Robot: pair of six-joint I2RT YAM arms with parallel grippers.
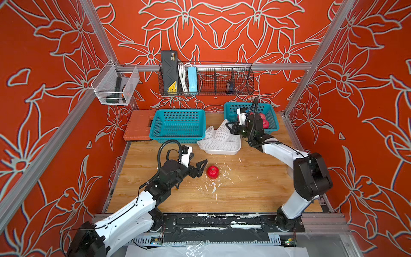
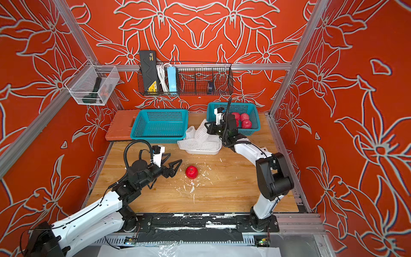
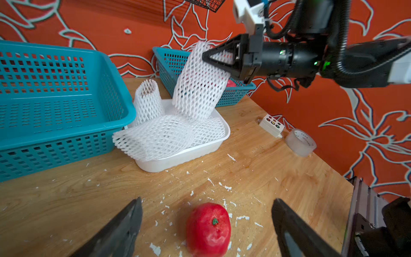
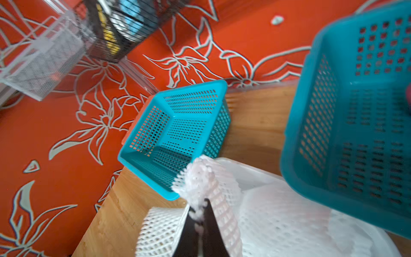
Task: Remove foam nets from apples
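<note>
A bare red apple (image 1: 212,172) (image 2: 191,172) (image 3: 208,229) rests on the table amid white flecks. Just left of it my left gripper (image 1: 197,167) (image 2: 173,165) stands open and empty. My right gripper (image 1: 231,127) is shut on a white foam net (image 3: 197,85) (image 4: 201,180), held over a white tray (image 1: 222,150) (image 3: 175,161) in which more foam nets (image 3: 149,137) lie, partly over its rim.
An empty teal basket (image 1: 177,122) stands back left; another teal basket (image 2: 256,124) with several apples stands back right. A tape roll (image 3: 299,141) and small white box (image 3: 271,125) sit at the right. The front table is clear.
</note>
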